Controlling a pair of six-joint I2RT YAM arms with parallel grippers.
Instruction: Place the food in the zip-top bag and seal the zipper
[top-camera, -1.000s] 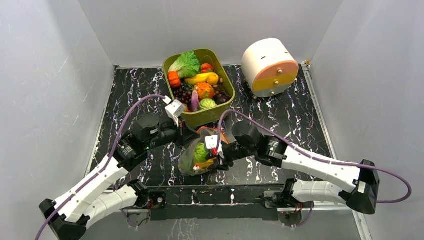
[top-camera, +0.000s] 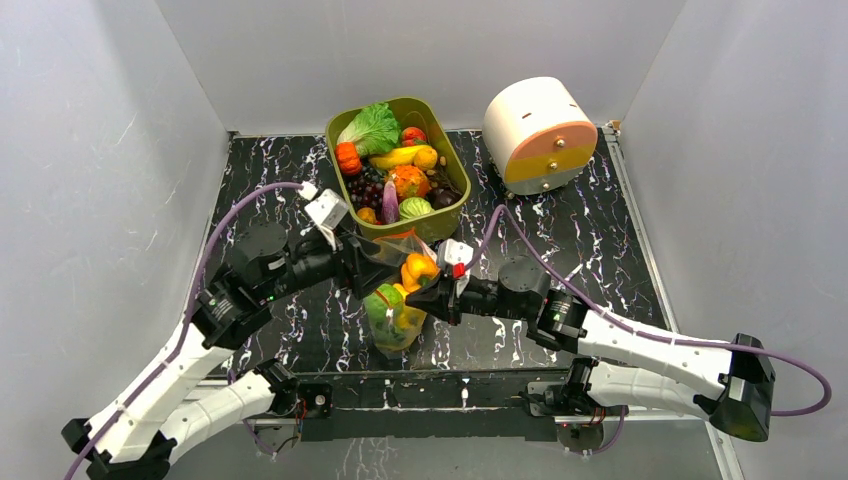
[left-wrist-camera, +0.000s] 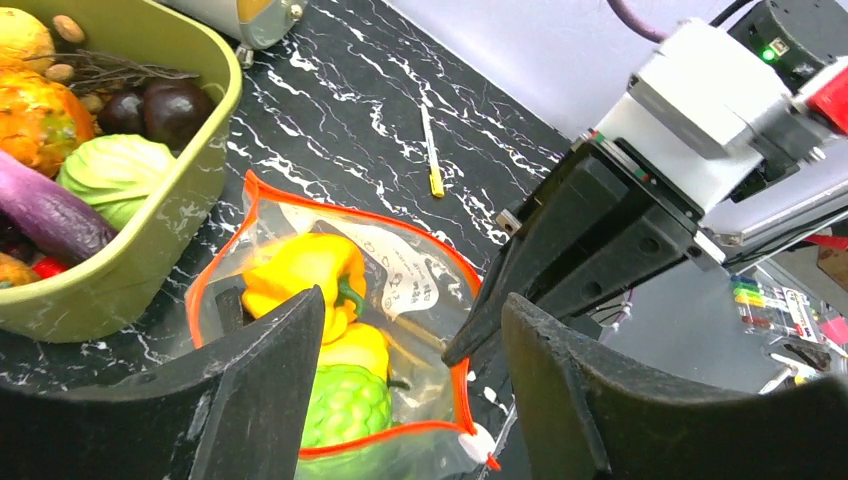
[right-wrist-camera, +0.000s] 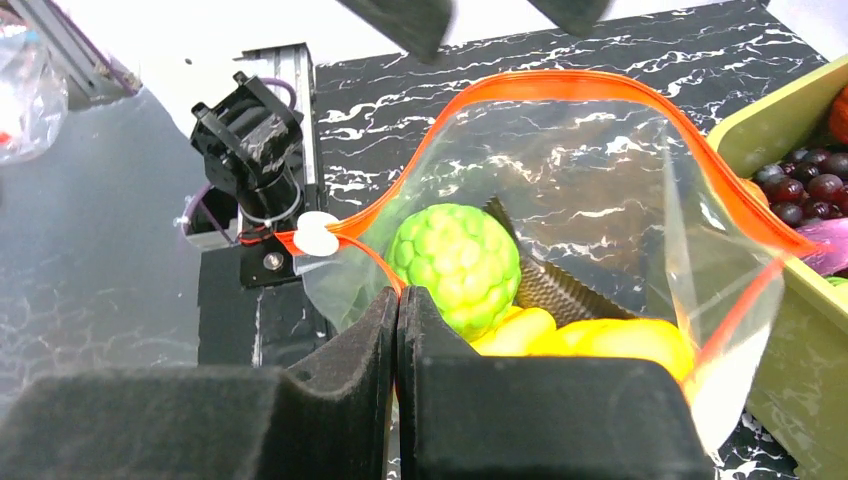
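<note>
The clear zip bag (top-camera: 385, 330) with an orange zipper (right-wrist-camera: 560, 83) stands open at the table's front middle, holding a green vegetable (left-wrist-camera: 345, 405) (right-wrist-camera: 455, 265) and yellow peppers (left-wrist-camera: 300, 275). A white slider (right-wrist-camera: 316, 235) sits on the zipper. My right gripper (top-camera: 420, 300) is shut on the bag's rim, the orange edge running into its fingertips. My left gripper (top-camera: 365, 275) is open above the bag, with nothing held between its fingers.
A green bin (top-camera: 435, 225) of fruit and vegetables stands directly behind the bag. A white drum-shaped box (top-camera: 530, 120) is at back right. A small yellow tool (left-wrist-camera: 432, 160) lies on the marble table, which is clear at left and right.
My left gripper has moved left and away from the bag's rim. The right gripper has shifted slightly right and up; more of the peppers shows in the bag.
</note>
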